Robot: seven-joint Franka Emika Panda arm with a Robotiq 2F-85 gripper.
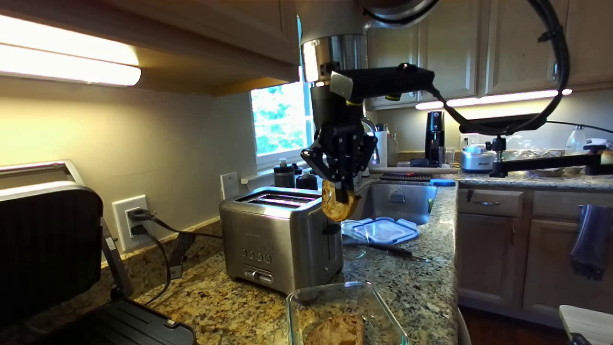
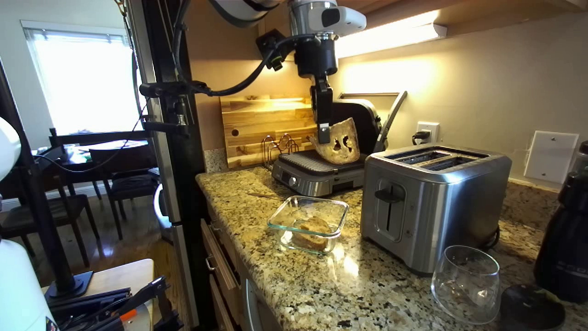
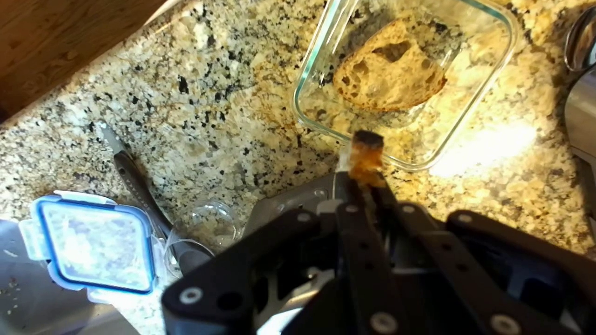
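Observation:
My gripper (image 1: 345,198) is shut on a holey slice of bread (image 2: 344,144), which hangs upright in the air. In exterior view 1 this slice is seen beside the upper front end of the steel toaster (image 1: 276,241). Its top slots (image 2: 434,159) are visible from the other side, and I see no bread in them. From the wrist camera only the slice's browned edge (image 3: 367,159) shows at the fingertips. A second bread slice (image 3: 391,72) lies flat inside a glass container (image 3: 306,83) on the counter.
An open grill (image 2: 319,171) stands behind the glass container in exterior view 2. A drinking glass (image 2: 466,287) is by the toaster. A knife (image 3: 137,178) and a blue-rimmed lid (image 3: 98,245) lie near the sink (image 1: 396,198). Bare counter lies around the container.

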